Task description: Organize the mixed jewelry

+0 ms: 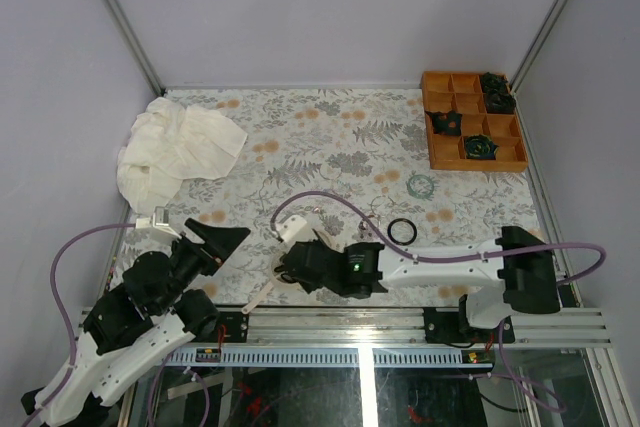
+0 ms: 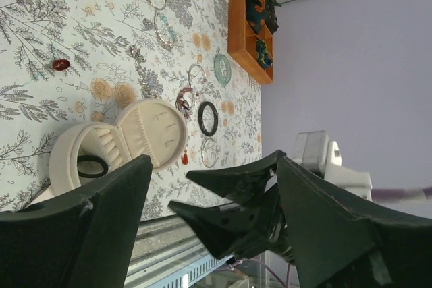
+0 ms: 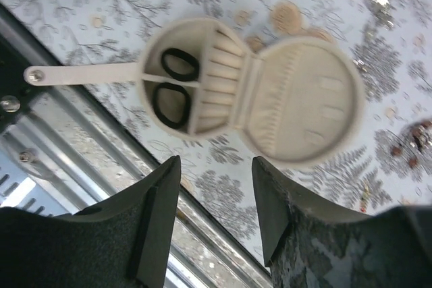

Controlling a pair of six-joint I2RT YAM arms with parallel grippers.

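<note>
A round cream jewelry box lies with its lid folded open. In two of its compartments sit a black band and a second black band. My right gripper is open beside the box, nothing between its fingers. Open and empty too, my left gripper stays at the table's left front. Loose pieces lie about: a black bangle, a green bangle, a dark red stone and a silver chain. In the top view the right arm covers most of the box.
An orange-brown compartment tray stands at the back right, with dark items in several cells. A crumpled white cloth occupies the back left. The back middle of the patterned table is clear. A metal rail runs along the front edge.
</note>
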